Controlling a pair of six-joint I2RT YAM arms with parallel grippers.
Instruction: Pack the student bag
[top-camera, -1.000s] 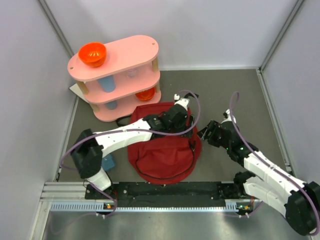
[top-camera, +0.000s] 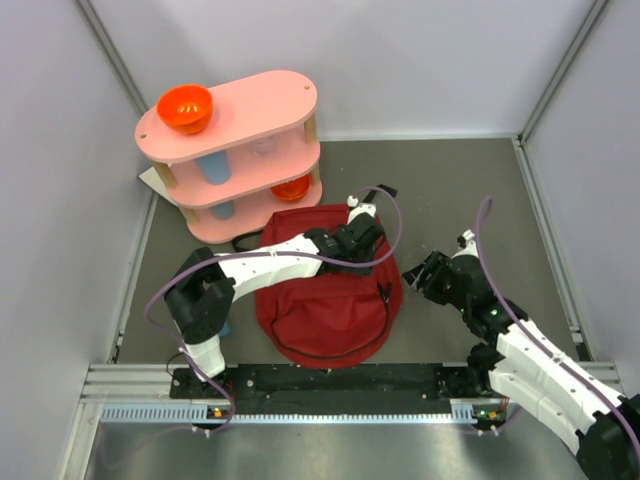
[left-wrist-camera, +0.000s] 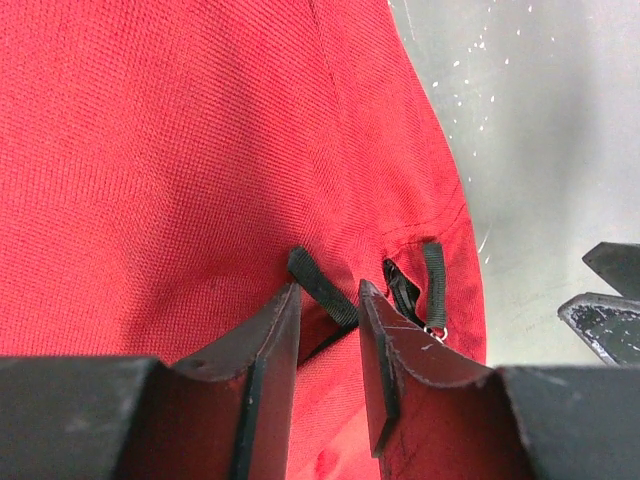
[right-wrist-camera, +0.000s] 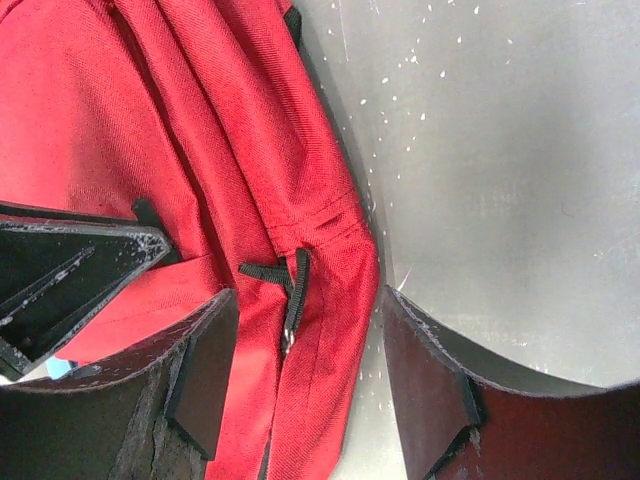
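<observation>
The red bag (top-camera: 325, 315) lies flat in the middle, its black zipper line curving across the front. My left gripper is part open above the bag's right side, with one black fabric tab (left-wrist-camera: 325, 285) showing in the gap between its fingers, not clearly gripped. A second zipper tab (right-wrist-camera: 300, 290) with a small metal pull hangs near the bag's right edge. In the right wrist view it appears between the spread fingers of my right gripper, apart from both. From above, the right gripper (top-camera: 410, 278) is open just beyond the bag's right edge.
A pink shelf (top-camera: 240, 105) at the back left carries an orange bowl (top-camera: 185, 108) and blue cups (top-camera: 213, 167). A blue item (top-camera: 223, 328) is mostly hidden behind the left arm. Grey floor is free behind and right of the bag.
The right gripper has drawn back slightly to the right, away from the bag's edge. My left arm's elbow has swung right and slightly toward the back, covering more of the blue item, while its gripper stays over the bag.
</observation>
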